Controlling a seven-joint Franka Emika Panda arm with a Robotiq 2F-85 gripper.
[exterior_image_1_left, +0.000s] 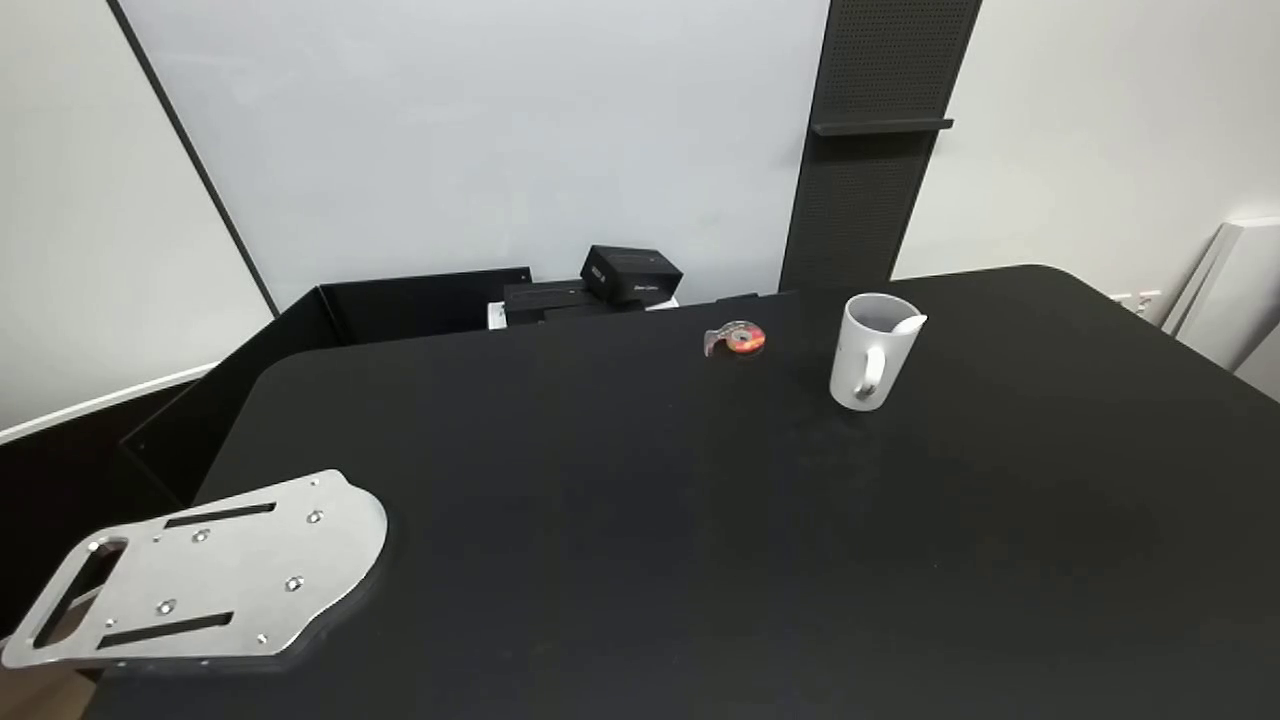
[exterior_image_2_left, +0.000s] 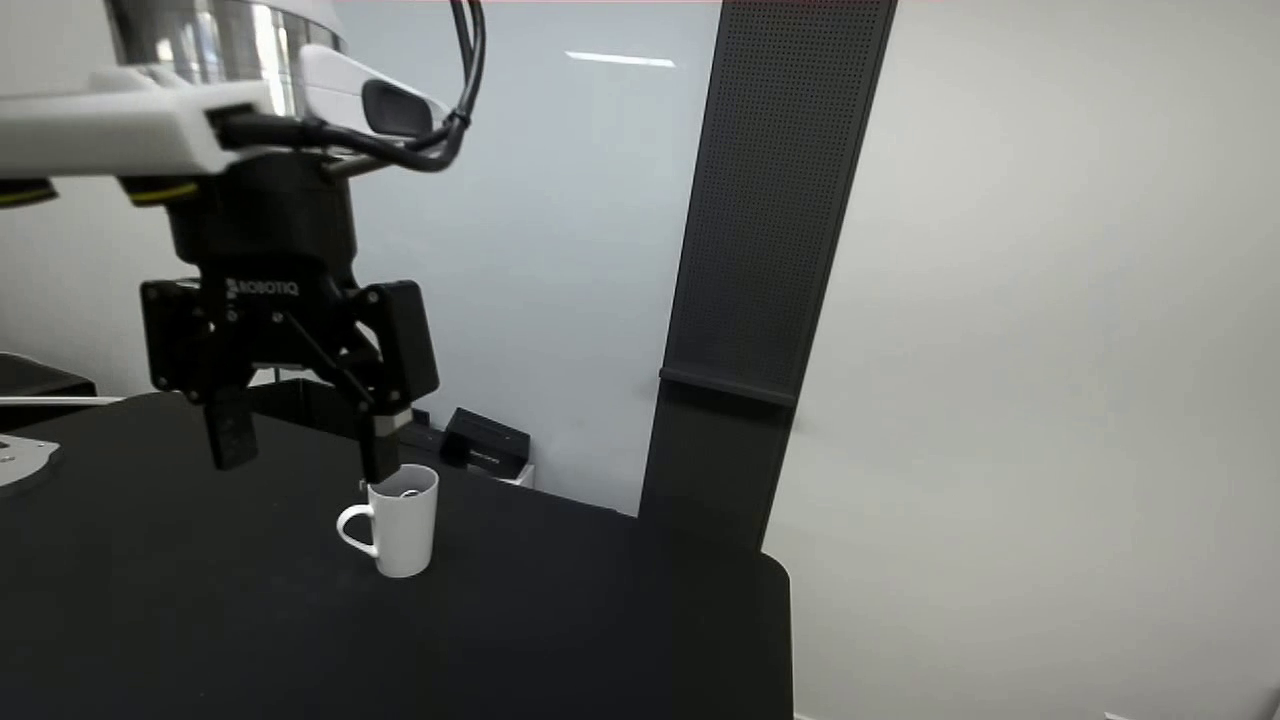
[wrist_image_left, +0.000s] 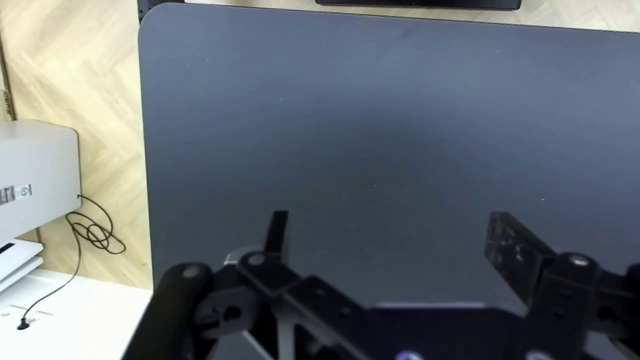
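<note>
A white mug stands upright on the black table, its handle facing the camera in exterior view 1. Something white, perhaps a spoon end, sticks out over its rim. To the mug's left lies a small tape dispenser with a red-orange roll. In exterior view 2 my gripper hangs above the table with its fingers wide apart, nearer the camera than the mug. The wrist view shows the gripper open, only bare table between its fingers; a pale rounded shape behind the left finger is mostly hidden.
A grey metal plate lies at the table's left edge in exterior view 1. Black boxes sit in a tray beyond the far edge. The middle of the table is clear.
</note>
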